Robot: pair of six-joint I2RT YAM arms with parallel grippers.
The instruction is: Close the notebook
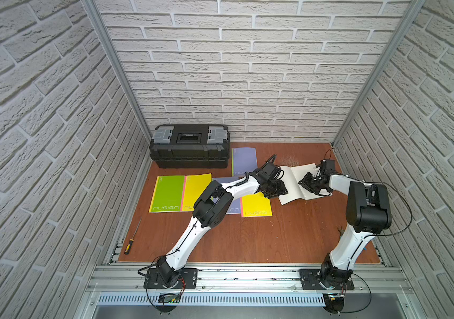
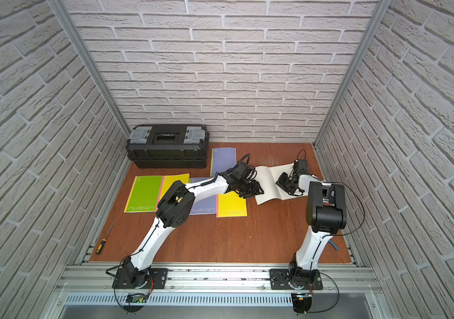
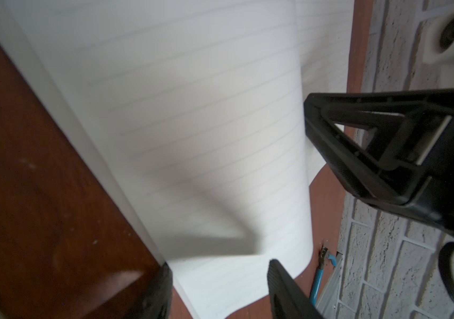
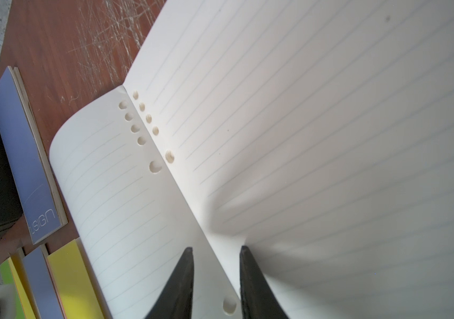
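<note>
An open notebook (image 1: 292, 183) with white lined pages lies at the right of the table, its punched-hole spine seen in the right wrist view. My left gripper is at the notebook's left page edge, its two fingers apart with page between or just beyond them; contact is hard to tell. Over the pages near the spine hovers my right gripper, fingers part open, a shadow on the right-hand page (image 4: 344, 133) beside one fingertip. Nothing shows gripped there. The arms cover parts of both pages in the top views.
Left of the open notebook lie yellow (image 1: 256, 206), purple (image 1: 244, 162) and green (image 1: 167, 194) notebooks. A black toolbox (image 1: 189, 146) stands at the back left, a screwdriver (image 1: 128, 245) at the front left. The front middle of the table is clear.
</note>
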